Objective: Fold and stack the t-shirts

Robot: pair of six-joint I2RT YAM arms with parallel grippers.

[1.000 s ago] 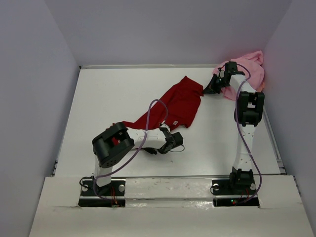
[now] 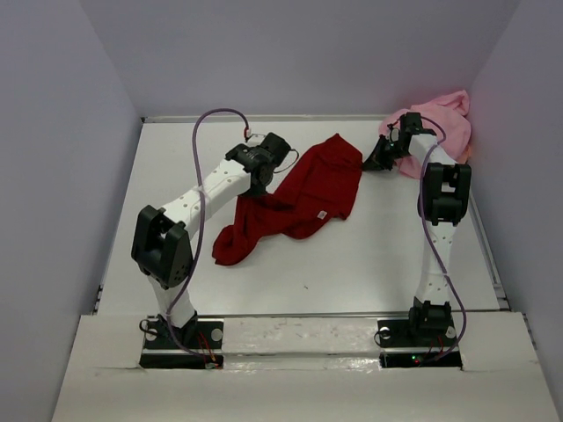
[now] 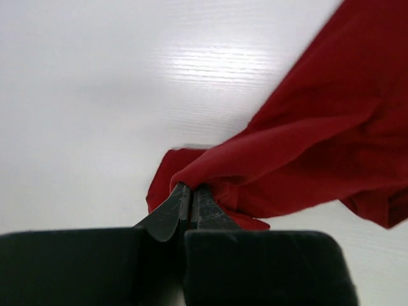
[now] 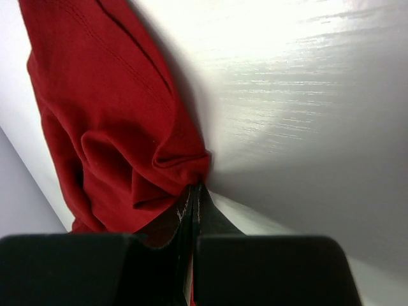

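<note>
The red t-shirt (image 2: pixel 318 185) lies creased and bunched on a slant across the white table, a small white label showing on it. My left gripper is shut on a fold of its lower-left part, lifted a little above the cloth beneath. In the top view that gripper (image 2: pixel 255 193) sits over the shirt's left edge, its tips partly hidden by the wrist. At the shirt's upper-right corner, my right gripper (image 2: pixel 366 167) is shut with the cloth pinched at its tips; the right wrist view shows the creased corner (image 4: pixel 185 167) there.
A pink cloth heap (image 2: pixel 453 110) fills the back right corner, partly under the right arm. Grey walls enclose the table (image 2: pixel 387 255) at the back and sides. Bare surface lies at front right and back left.
My left gripper has travelled up and left from the front middle, dragging its fold of the shirt across. The right arm stays put; its end of the cloth shifts slightly.
</note>
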